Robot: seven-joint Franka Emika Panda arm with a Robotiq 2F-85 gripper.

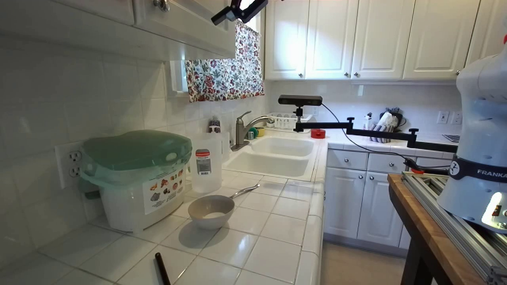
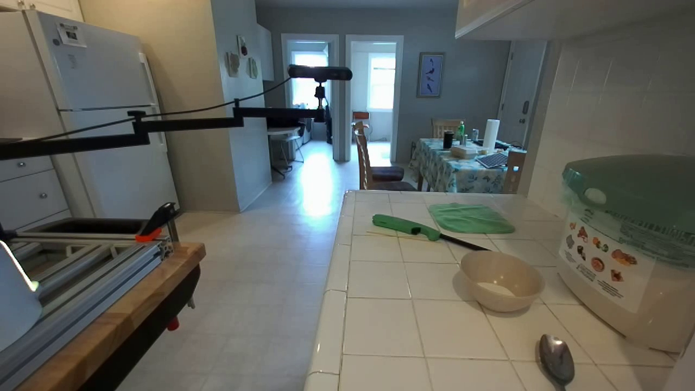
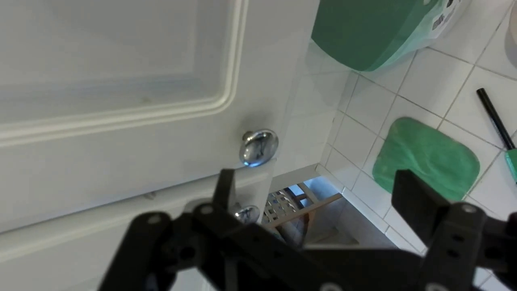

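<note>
Wide open and empty, my gripper fills the lower part of the wrist view, its black fingers (image 3: 224, 189) far apart. In exterior view 1 part of the gripper (image 1: 227, 18) shows at the top, in front of the upper cabinet (image 1: 190, 19). A round metal cabinet knob (image 3: 259, 147) lies just beyond the gap between the fingers, on a white door (image 3: 121, 136); it touches neither finger. A second knob (image 3: 247, 214) is partly covered by the gripper. Both doors look shut.
Below on the tiled counter are a green-lidded bin (image 1: 138, 152), a beige bowl (image 2: 501, 280), a spoon (image 2: 555, 358), a green cloth (image 2: 470, 218), a green-handled tool (image 2: 404, 225) and a clear jug (image 1: 206, 166). The counter's front strip is clear.
</note>
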